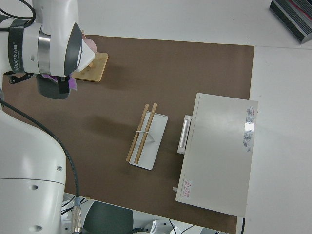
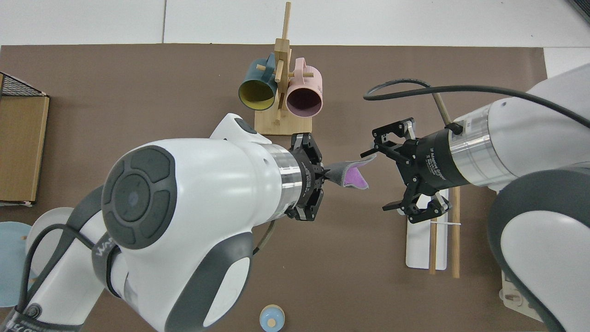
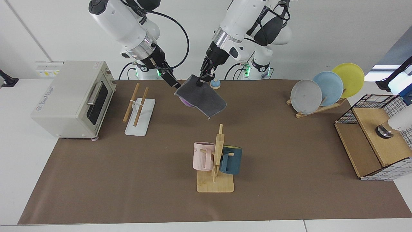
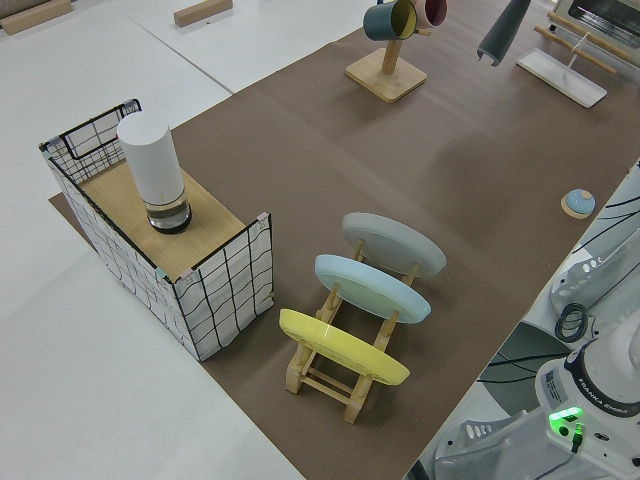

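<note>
A grey cloth with a purple underside (image 2: 352,171) hangs from my left gripper (image 2: 323,176), which is shut on it; in the left view the cloth (image 3: 204,100) dangles below the arm. My right gripper (image 2: 377,177) stands open to the right of it, its two fingers apart, close to the cloth's free end.
A wooden mug tree (image 2: 262,124) with two mugs stands behind. A white rack with wooden bars (image 3: 135,129) and an oven (image 3: 65,100) are to one side; plates on a rack (image 3: 324,109) and a wire-sided shelf (image 3: 359,150) are at the other. The mat between is clear.
</note>
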